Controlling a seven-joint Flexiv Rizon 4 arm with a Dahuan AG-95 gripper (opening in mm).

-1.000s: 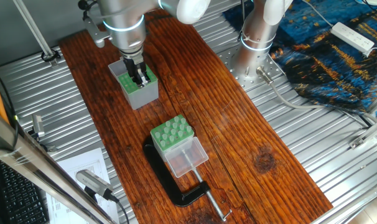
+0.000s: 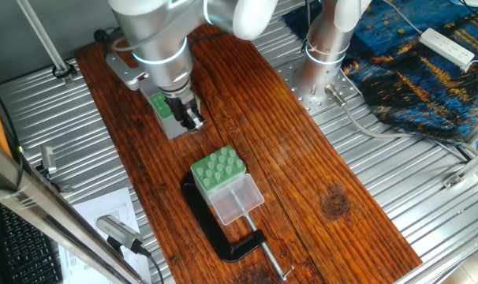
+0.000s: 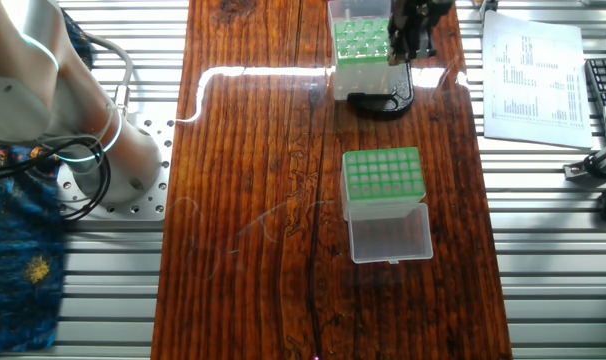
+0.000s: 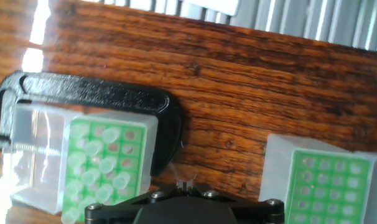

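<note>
My gripper (image 2: 195, 125) hangs over the table beside the far box, on the side facing the nearer one. Its fingertips stand close together at the bottom of the wrist view. Whether they are fully shut, or have a small clear piece between them, cannot be made out. The near box has a green rack (image 2: 218, 167) with several translucent tips standing in it. The other box has a green rack (image 3: 383, 174) with no tips standing up from it; the arm partly covers this box in exterior view 1. Both boxes have clear lids, folded open.
A black clamp (image 2: 213, 229) lies around one side of the tip-filled box, its screw rod extending past the lid. Bare wooden table (image 2: 302, 181) lies between that box and the robot base (image 2: 314, 79). A metal pole crosses the lower left.
From above the far green rack, my gripper has moved to the right and down in exterior view 1, toward the tip-filled box. Both boxes and the clamp have stayed put.
</note>
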